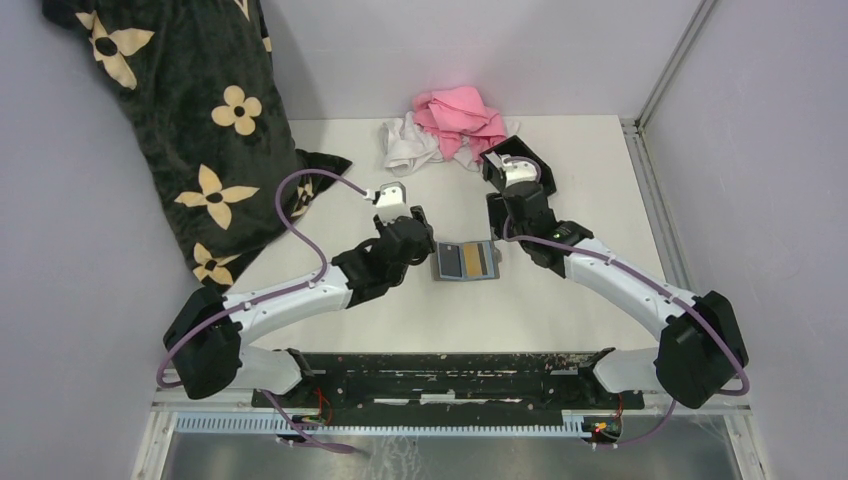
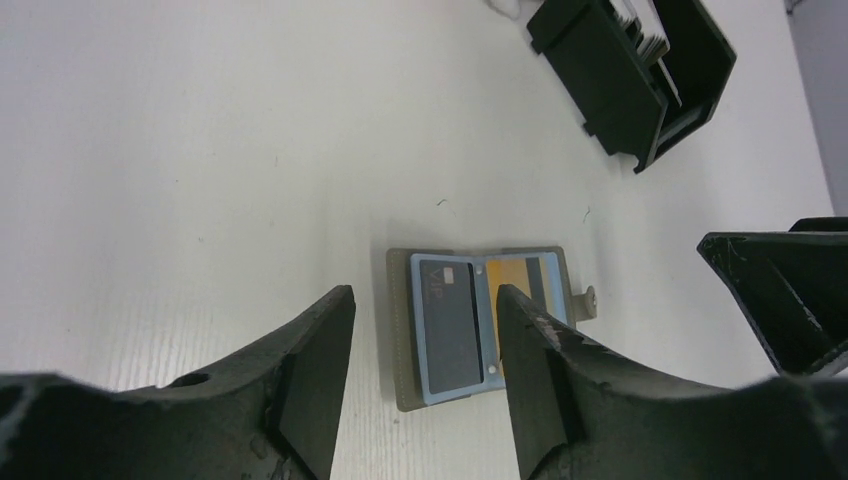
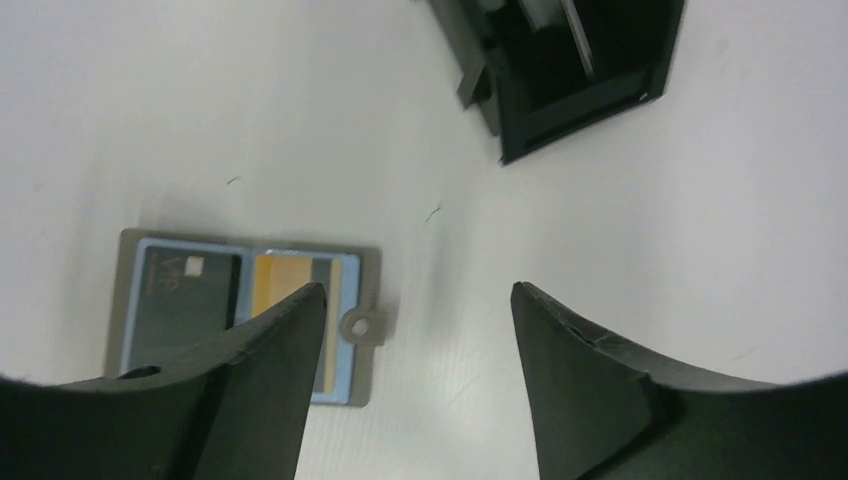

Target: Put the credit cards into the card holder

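The card holder (image 1: 466,261) lies open and flat at the middle of the table, a strap with a snap on its right edge. In the left wrist view a dark card marked VIP (image 2: 448,325) fills its left side. Its right side holds an orange and dark card (image 3: 282,280), seen in the right wrist view. My left gripper stands apart from the holder, up and to its left, its fingers parted and empty. Up and to the right is my right gripper, also open with nothing between its fingers.
Behind my right gripper a black box (image 1: 527,165) stands tilted, with white card-like pieces inside. Pink cloth (image 1: 462,115) and white cloth (image 1: 408,146) lie at the back edge. A dark flowered fabric (image 1: 200,150) covers the left back. Bare table lies in front.
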